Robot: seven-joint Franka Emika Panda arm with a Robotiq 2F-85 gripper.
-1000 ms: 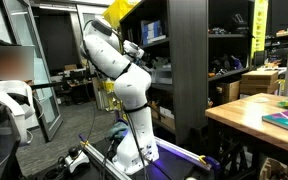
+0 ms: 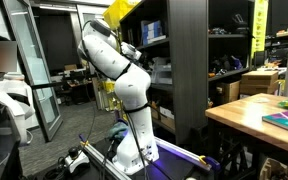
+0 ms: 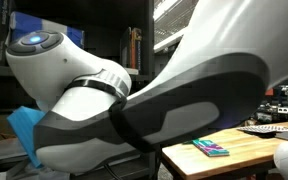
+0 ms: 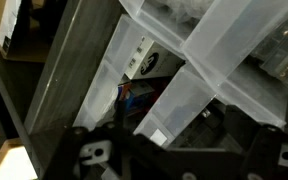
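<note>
In the wrist view my gripper shows as dark fingers along the lower edge, spread apart with nothing visible between them. Clear plastic bins (image 4: 179,100) fill the view beyond it. One bin, near the middle, holds a white box with a round dark mark (image 4: 144,58) and some small dark and red items. A bag of clear plastic lies in the upper bin. From outside, the white arm (image 2: 134,95) reaches up toward the dark shelf, its gripper too small or hidden to make out. Exterior view 2 shows mostly the arm's large white links (image 3: 84,90).
The dark shelf unit (image 2: 189,75) stands right beside the arm, with bins and boxes on its levels. A wooden table (image 2: 239,112) with colourful flat items is at the right. Someone sits at the far left edge.
The arm looks nearly unchanged over the last second. At the left edge, the seated person's head has shifted a little to the left.
</note>
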